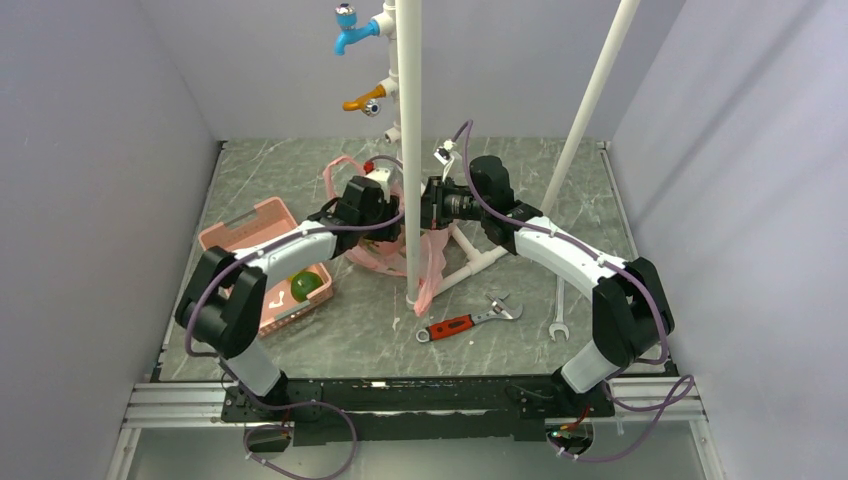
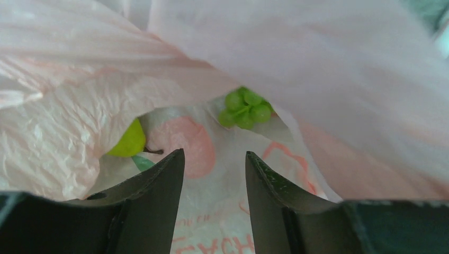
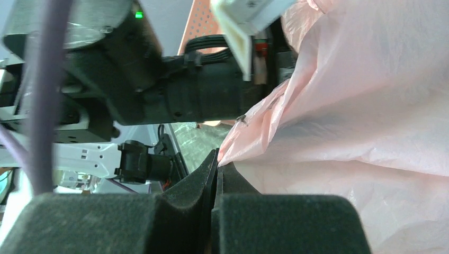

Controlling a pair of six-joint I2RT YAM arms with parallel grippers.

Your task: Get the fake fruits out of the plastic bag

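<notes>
Inside the mouth of the pink plastic bag (image 1: 372,258) reaches my left gripper, its fingers apart with nothing between them. Beyond its fingertips, the left wrist view shows green grapes (image 2: 248,109), a pink round fruit (image 2: 188,145) printed on the bag and a yellow-green fruit (image 2: 129,141) with a dark stem, partly behind a bag fold. The bag's edge (image 3: 249,140) is pinched in my right gripper, which is shut on it and holds that side up. From above, the left gripper and the pole hide most of the bag's opening.
A peach-coloured basket (image 1: 268,212) at the left holds a green fruit (image 1: 306,286) and something yellow. A white pole (image 1: 413,120) rises between my grippers. An adjustable wrench (image 1: 470,320) lies on the front middle counter, and a spanner lies to the right.
</notes>
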